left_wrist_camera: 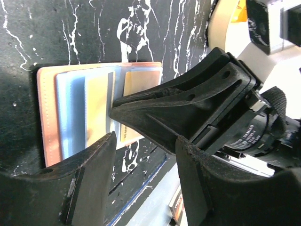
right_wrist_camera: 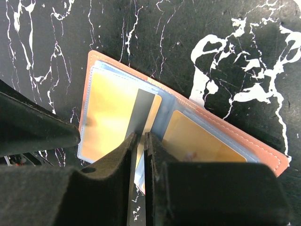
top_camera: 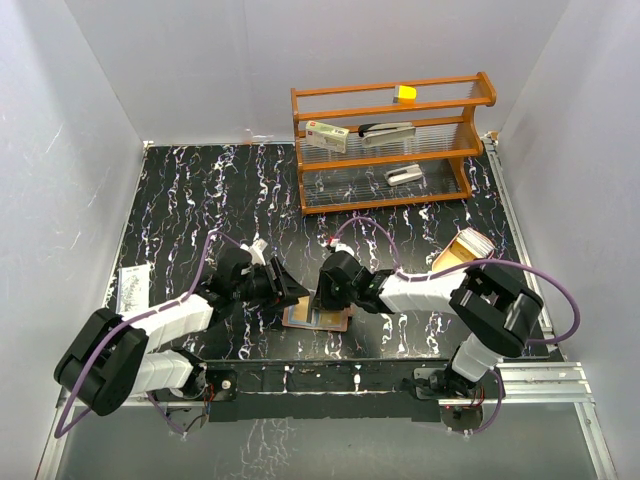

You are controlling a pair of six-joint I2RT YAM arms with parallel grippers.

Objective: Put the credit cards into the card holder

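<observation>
The open card holder (top_camera: pixel 330 327), blue inside with a peach-coloured border, lies flat on the table between my two grippers. On its left half is a yellowish credit card (right_wrist_camera: pixel 109 101) with a dark stripe, largely over the blue lining. My right gripper is shut at that card's striped edge, its fingertips pinching it low over the holder. Another tan card or panel (right_wrist_camera: pixel 200 139) shows on the holder's right half. My left gripper is part open beside the holder's left end, with nothing between its fingers.
A wooden shelf rack (top_camera: pixel 385 207) with boxes and staplers stands at the back. At the right, a tan container (top_camera: pixel 460 250) holds white items. A white sheet (top_camera: pixel 133 290) lies at far left. The back left of the table is clear.
</observation>
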